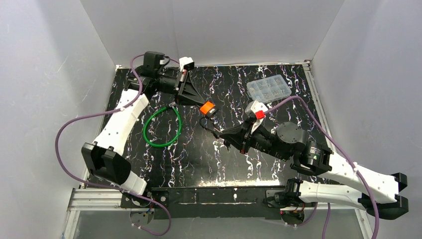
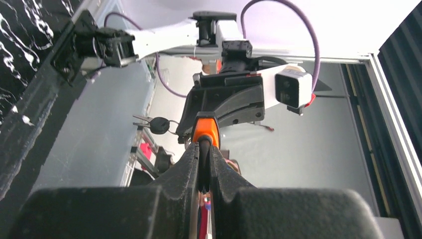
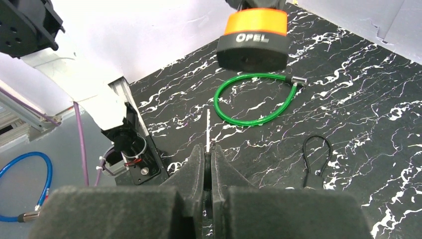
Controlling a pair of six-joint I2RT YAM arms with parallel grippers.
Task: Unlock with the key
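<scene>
My left gripper is shut on an orange-and-black lock. In the right wrist view the black end of this lock, lettered OPEL, hangs above the table, apart from the key. My right gripper is shut on a key, whose thin silver blade points forward out of the fingers. In the left wrist view the lock's orange body stands in front of the left fingertips. More keys with a black head dangle from a ring at the right gripper. The keyhole is not discernible.
A green cable lock lies coiled on the marble-patterned table at the left. On the table below the grippers rests a black loop. A clear compartment box sits at the back right. The front middle is clear.
</scene>
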